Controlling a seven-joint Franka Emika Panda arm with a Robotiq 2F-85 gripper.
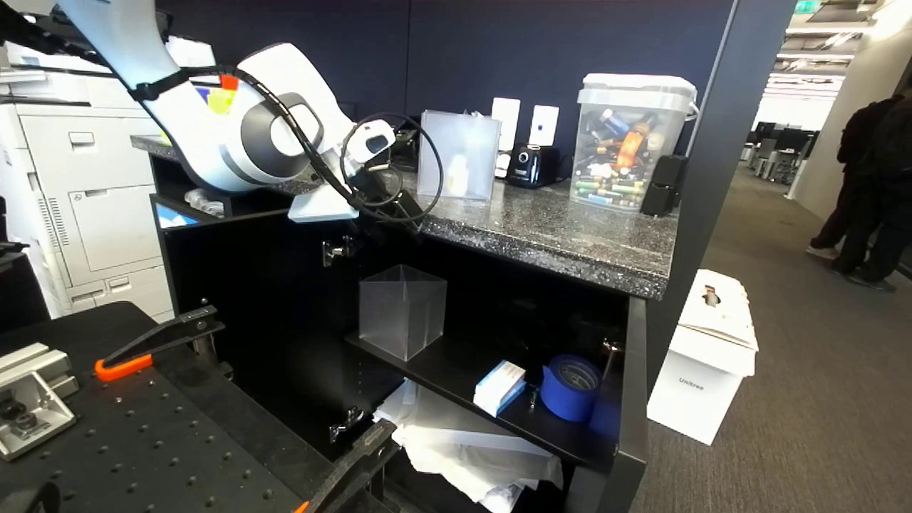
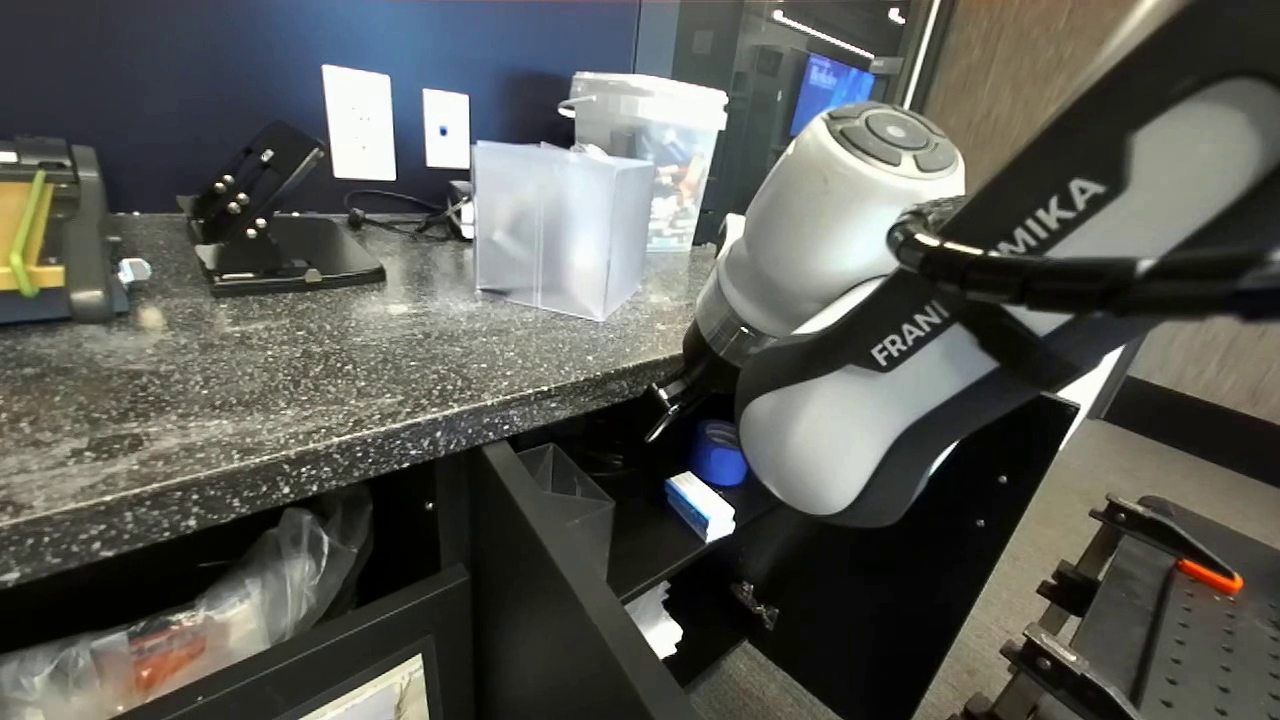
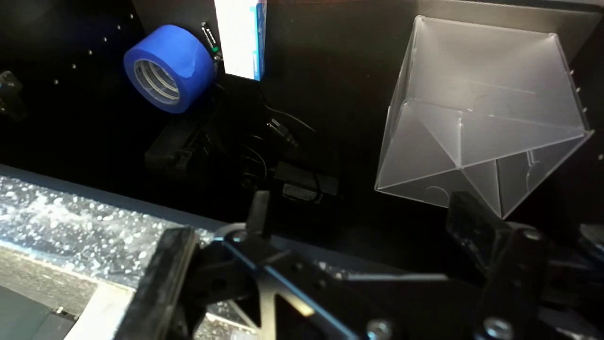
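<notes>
My gripper stands open, its fingers wide apart at the lower part of the wrist view and nothing between them. In exterior view 2 the gripper (image 2: pixel 662 410) hangs by the counter's front edge, above the open cabinet. A clear plastic box (image 3: pixel 492 73) stands on the cabinet shelf, ahead of the right finger in the wrist view and apart from it. A blue tape roll (image 3: pixel 184 59) and a white-and-blue carton (image 3: pixel 240 42) sit on the same shelf. Exterior view 1 shows the gripper only partly, behind looped cable.
The speckled counter (image 1: pixel 556 226) overhangs the shelf. On it stand another clear box (image 2: pixel 540 228) and a lidded bucket (image 1: pixel 633 141) of batteries. Cables and dark adapters (image 3: pixel 306 181) lie deeper in. An open cabinet door (image 2: pixel 576 588) borders the shelf.
</notes>
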